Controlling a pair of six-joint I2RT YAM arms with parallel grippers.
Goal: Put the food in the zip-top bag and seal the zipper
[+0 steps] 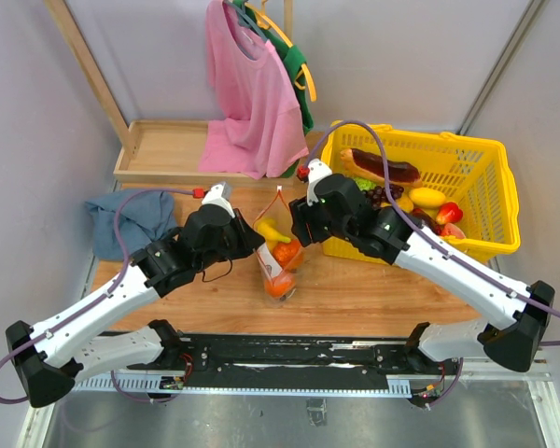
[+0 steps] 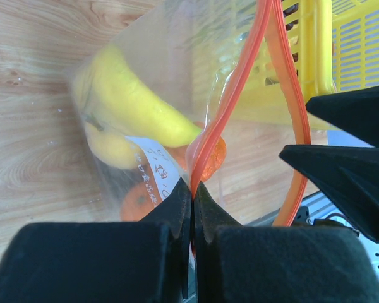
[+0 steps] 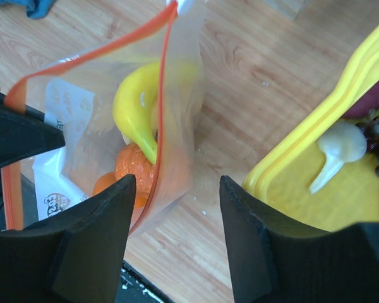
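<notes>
The clear zip bag (image 1: 282, 275) with orange-red zipper stands on the wood table, holding a banana (image 2: 139, 101), orange fruits (image 3: 134, 165), a yellowish round fruit (image 2: 110, 146) and a white label (image 3: 57, 170). My left gripper is shut on the bag's zipper edge at the left of the opening. My right gripper is part open at the bag's right side, in front of the other edge in its own view, with nothing clearly held. The bag's mouth gapes open.
A yellow basket (image 1: 485, 196) of assorted food fills the back right, close beside the right gripper. A blue-grey cloth (image 1: 131, 224) lies at the left. A wooden tray (image 1: 159, 145) and hanging shirts stand behind. Bare table shows in front.
</notes>
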